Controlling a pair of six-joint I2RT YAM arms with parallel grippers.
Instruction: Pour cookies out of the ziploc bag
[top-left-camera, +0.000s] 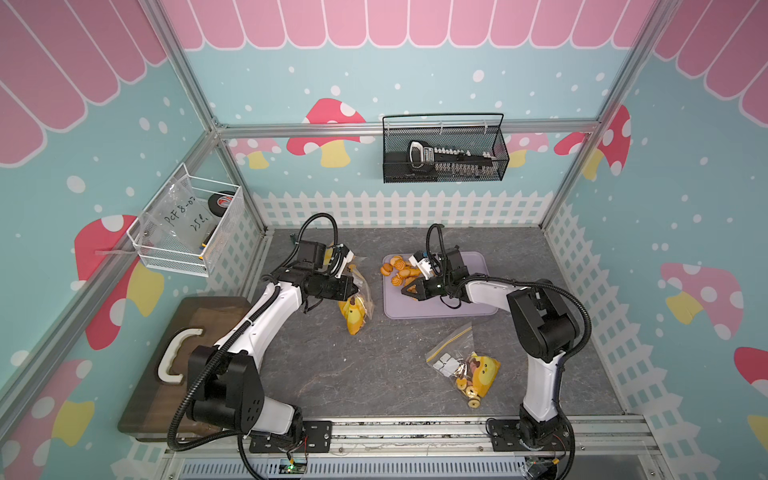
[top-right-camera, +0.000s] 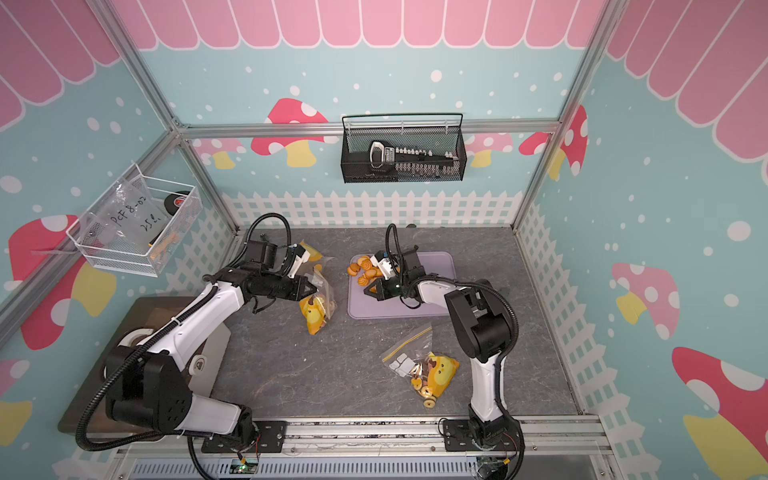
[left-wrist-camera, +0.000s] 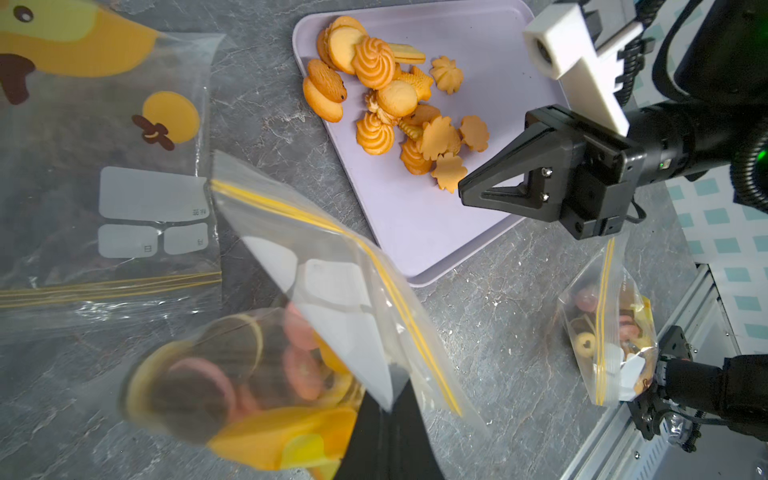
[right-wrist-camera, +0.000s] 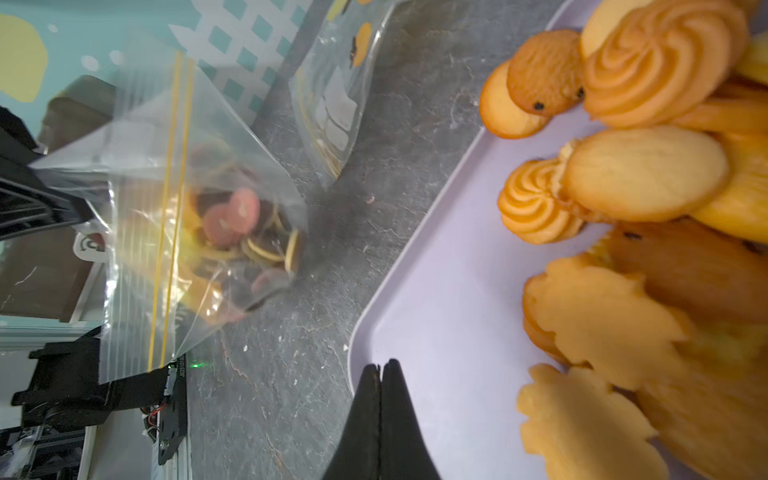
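Observation:
My left gripper is shut on the upper edge of a clear ziploc bag (left-wrist-camera: 304, 400) with a yellow zip line. Pinkish and pale cookies sit in its lower part, and the bag hangs left of the lilac tray (top-left-camera: 408, 310). Golden cookies (left-wrist-camera: 396, 96) lie piled at the tray's left end. Close over the tray, beside that pile, my right gripper has its fingertips together with nothing between them. In the right wrist view the held bag (right-wrist-camera: 216, 232) is off to the left, clear of the right fingers.
An emptied-looking ziploc bag (left-wrist-camera: 152, 144) lies flat behind the left gripper. A second filled bag (top-left-camera: 476, 374) rests on the grey table in front of the tray. At the far left stands a brown box (top-left-camera: 152, 352) with a white handle. The front left of the table is bare.

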